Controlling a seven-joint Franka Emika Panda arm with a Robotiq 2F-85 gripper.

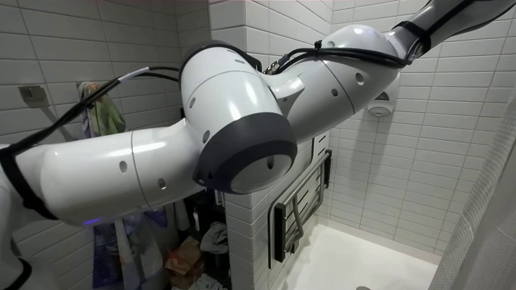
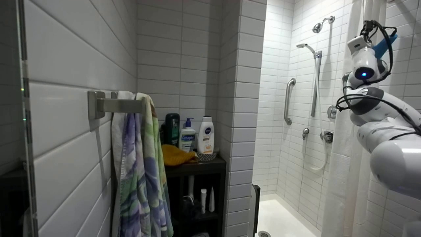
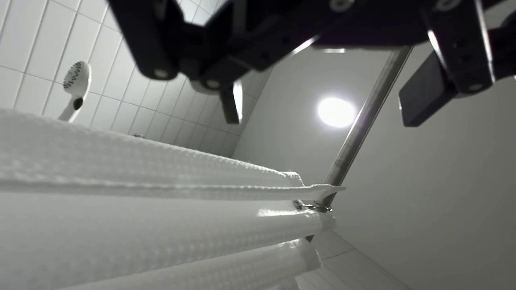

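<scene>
My gripper is open in the wrist view, its two black fingers wide apart with nothing between them. Below it in that view, the white textured shower curtain (image 3: 145, 217) runs toward a metal rod (image 3: 360, 130), where a ring shows near its top. The curtain and fingers are apart. In exterior view 2 the curtain (image 2: 341, 173) hangs beside the raised arm (image 2: 379, 98); the fingers cannot be made out there. Exterior view 1 shows the curtain (image 1: 488, 212) at the right edge, with the gripper outside the picture.
A hand shower (image 3: 77, 87) is on the tiled wall. The folded shower seat (image 1: 300, 208) sits low on the partition (image 1: 239, 227). Bottles, including a white one (image 2: 206, 136), stand on the dark shelf (image 2: 197, 170). The shower floor (image 1: 353, 256) is largely clear.
</scene>
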